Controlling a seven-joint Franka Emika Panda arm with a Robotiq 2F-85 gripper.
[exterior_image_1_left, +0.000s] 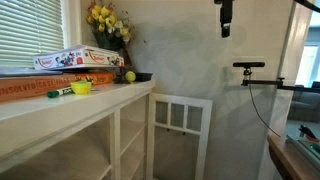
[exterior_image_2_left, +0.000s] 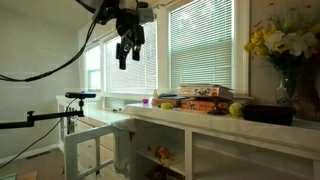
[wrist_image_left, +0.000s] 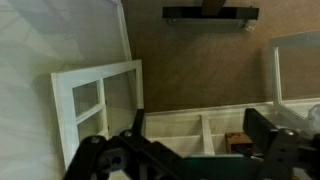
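Note:
My gripper (exterior_image_2_left: 129, 60) hangs high in the air, its fingers pointing down and spread, with nothing between them. In exterior view 1 the gripper (exterior_image_1_left: 225, 33) shows narrow, edge-on, against the pale wall. Dark fingers (wrist_image_left: 138, 122) stand apart at the bottom of the wrist view. Below them are the white cabinet's top edge and an open cabinet door (wrist_image_left: 65, 105); another framed door (wrist_image_left: 278, 85) is at the right. On the counter (exterior_image_1_left: 50, 119) lie a yellow cup (exterior_image_1_left: 81, 87), a dark green marker (exterior_image_1_left: 59, 93) and stacked boxes (exterior_image_1_left: 80, 58).
A yellow-green ball (exterior_image_2_left: 235, 109), a black tray (exterior_image_2_left: 268, 114) and a vase of yellow flowers (exterior_image_2_left: 287, 45) stand along the counter. Some items (exterior_image_2_left: 162, 154) sit inside the open cabinet. A black bar on a stand (wrist_image_left: 210, 13) rises from the brown floor.

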